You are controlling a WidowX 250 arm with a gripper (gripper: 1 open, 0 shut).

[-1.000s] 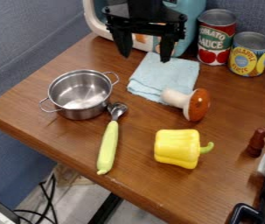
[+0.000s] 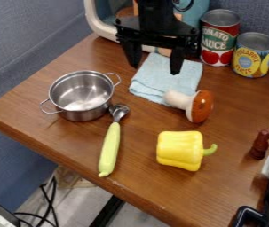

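Observation:
My black gripper hangs at the top centre over the back of the table, above a folded light-blue cloth; its fingers point down and look spread apart, with nothing visible between them. A steel pot sits on the left, a spoon beside it, with a yellow-green handle. A toy mushroom lies right of the cloth, and a yellow pepper lies to the front right.
A tomato sauce can and a yellow can stand at the back right. A small brown shaker and black items line the right edge. The table's left front is clear.
The gripper shifted slightly over the last second. The objects on the table have not moved.

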